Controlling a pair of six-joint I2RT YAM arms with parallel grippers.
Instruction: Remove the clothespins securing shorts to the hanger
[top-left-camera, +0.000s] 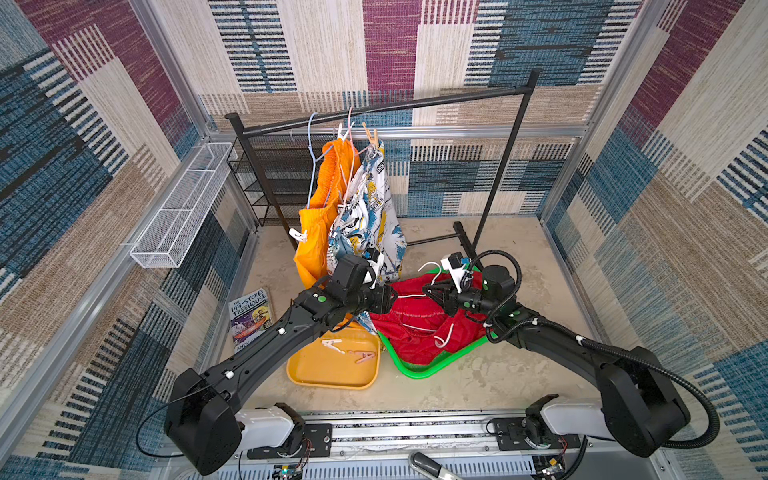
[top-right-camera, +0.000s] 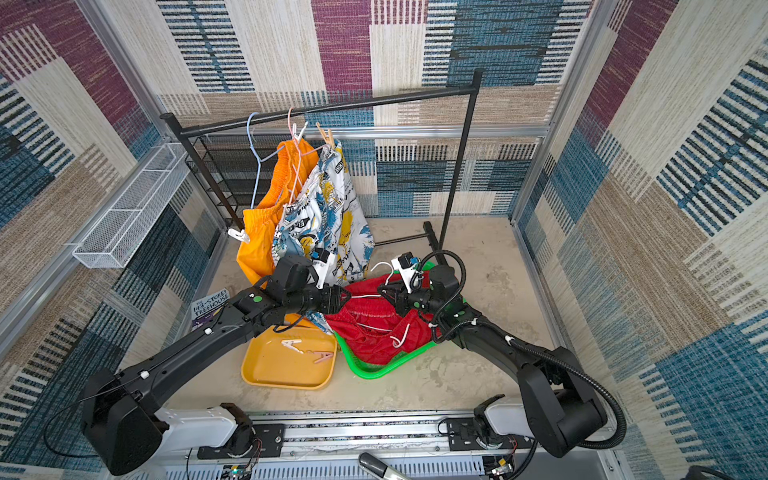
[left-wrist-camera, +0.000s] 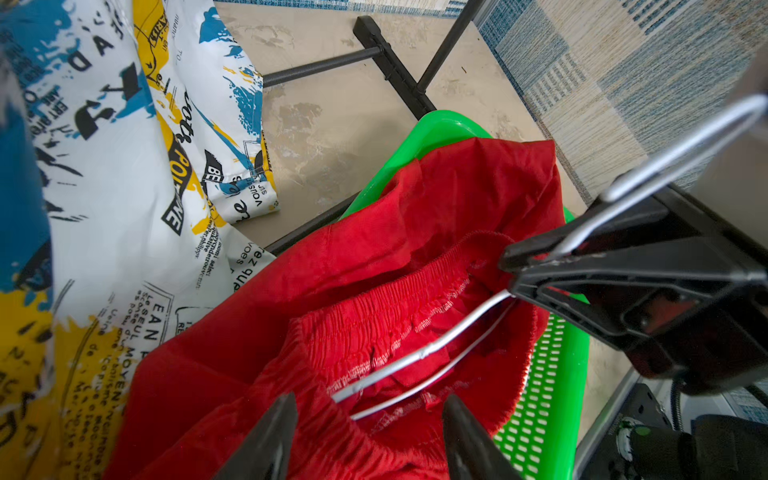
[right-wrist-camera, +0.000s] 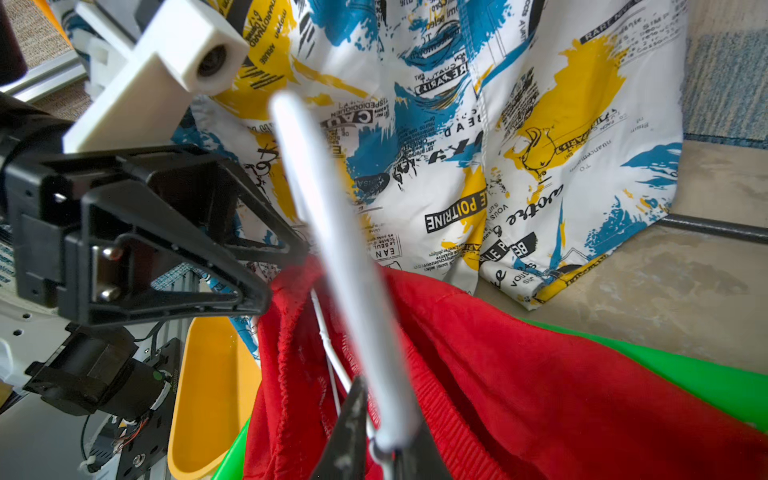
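Red shorts lie in a green basket, with a white hanger running through them. My right gripper is at the hanger's hook end, which crosses its fingers in the left wrist view; whether it grips it is unclear. My left gripper stands part open over the red shorts, their waistband between its fingers. Patterned shorts and orange shorts hang from the rail on hangers with clothespins; a white clip sits on the orange ones.
A yellow tray with several loose clothespins is at front centre-left. A book lies left of it, and a white mesh shelf is on the left wall. Bare floor shows right of the basket.
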